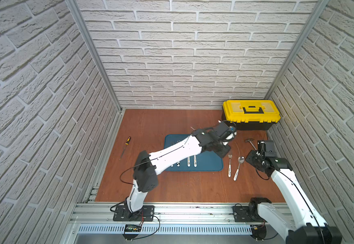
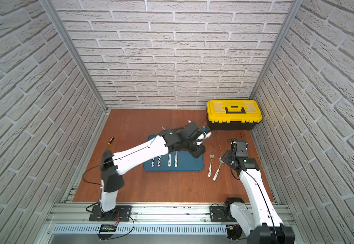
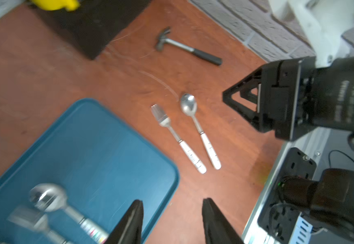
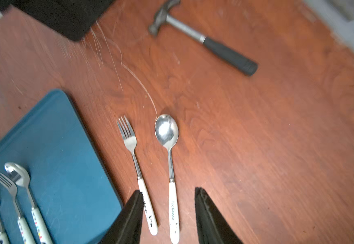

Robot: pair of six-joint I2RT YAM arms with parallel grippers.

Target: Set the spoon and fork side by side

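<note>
On the bare wood right of the blue tray [image 4: 75, 162] lie a fork [image 4: 141, 179] and a spoon [image 4: 172, 174], both with white handles. Their heads point away from the robot and their handles run nearly parallel, with a small gap between them. My left gripper, raised over the tray's right part, is part open with nothing between its fingers. Right of the spoon, my right gripper [image 1: 248, 158] hovers above the table. Its fingers [image 4: 130, 219] stand apart and empty, framing the two handle ends in the right wrist view.
Several other forks and spoons [image 4: 34, 211] lie in the tray. A hammer [image 4: 209, 40] rests behind the spoon, near a yellow-lidded toolbox [image 1: 251, 113]. Far left lies a screwdriver [image 1: 126, 145]. Bare table surrounds the tray's left and front.
</note>
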